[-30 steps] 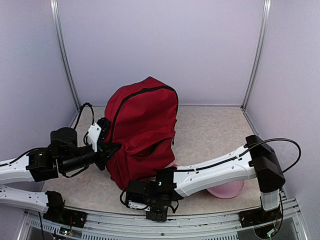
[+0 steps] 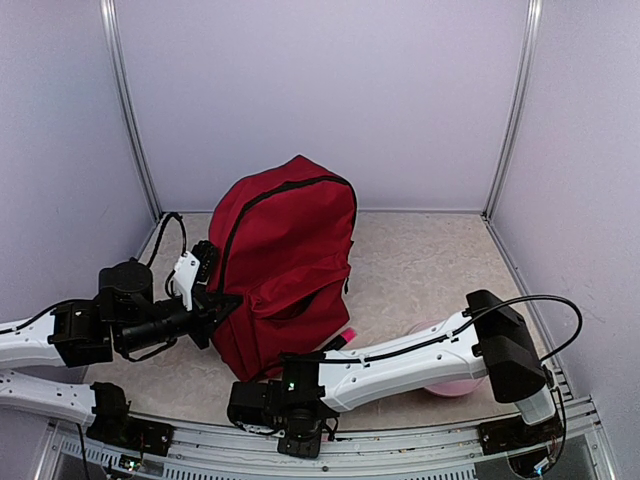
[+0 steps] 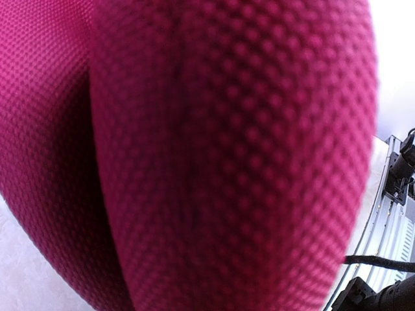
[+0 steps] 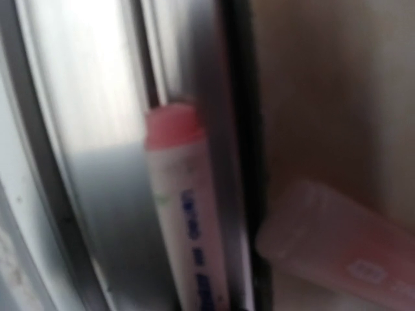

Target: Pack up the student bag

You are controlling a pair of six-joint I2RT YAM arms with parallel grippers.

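Observation:
The red bag [image 2: 285, 230] stands upright left of centre, its front pocket [image 2: 300, 290] slightly gaping. Against its left front side rests my left gripper [image 2: 228, 305], shut; the bag cloth [image 3: 240, 155] fills most of the left wrist view, so its fingertips are hidden there. Low over the front metal rail is my right gripper [image 2: 300, 445], pointing down, its fingers hidden. Below it, the right wrist view has a white marker [image 4: 188, 220] with a red end and blue lettering, lying along the rail. A pinkish translucent item [image 4: 337, 246] lies beside it on the table.
A pink round dish [image 2: 455, 387] sits at front right, partly under the right forearm. A pink-ended object [image 2: 340, 339] pokes out by the bag's lower right corner. The table's back right [image 2: 430, 270] is clear.
My right gripper and forearm have shifted left along the front edge, uncovering more of the pink-ended object near the bag. The left arm holds its place.

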